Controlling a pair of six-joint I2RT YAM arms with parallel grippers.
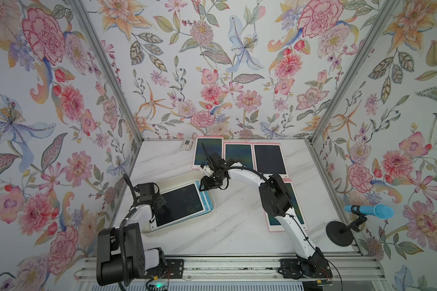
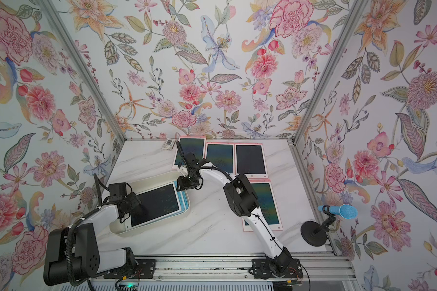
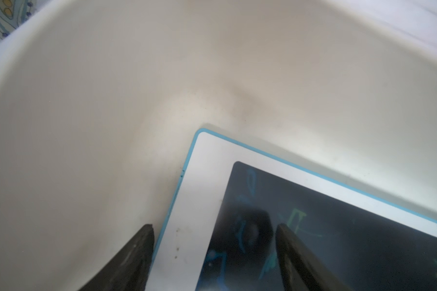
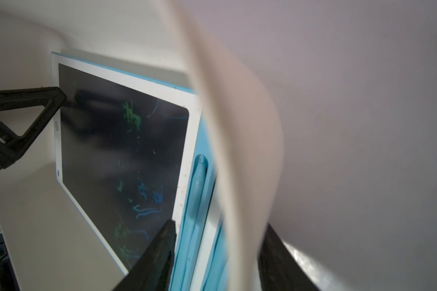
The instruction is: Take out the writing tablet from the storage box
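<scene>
In the cream storage box (image 1: 169, 182) lies a white-framed, blue-edged writing tablet (image 1: 179, 206), with blue-and-white layers (image 4: 213, 232) and a blue stylus (image 4: 195, 194) showing beyond its right edge. Over the tablet's left end, my left gripper stands open, one finger near the edge and the other above the dark screen. Nothing is held there. At the box's right end, my right gripper has its fingers apart on either side of the box rim (image 4: 238, 160). One finger is over the blue layers inside, the other outside; contact with the rim cannot be made out.
Pink-framed tablets (image 1: 269, 159) lie along the back, and another (image 1: 296, 203) is partly under the right arm. A small white device (image 1: 186, 144) sits at the back left. To the right stands a black-based holder with a blue cylinder (image 1: 383, 211). The front middle table is clear.
</scene>
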